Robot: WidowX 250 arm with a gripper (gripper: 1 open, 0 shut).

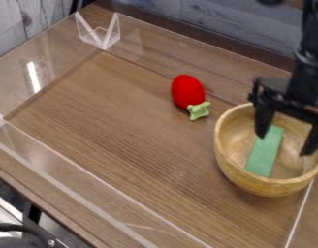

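Note:
At the top right my gripper [271, 111] hangs dark grey over a wide wooden bowl [237, 182], open, with two dark prongs pointing down at the bowl's back part. A flat green piece [264, 153] lies in the bowl. A red oval object [188, 90] lies on the table left of the gripper, with a small light-green piece [198, 110] touching its lower end.
A clear plastic V-shaped bracket [94, 29] stands at the upper left. The wooden table [84, 136] is clear across the left and the front.

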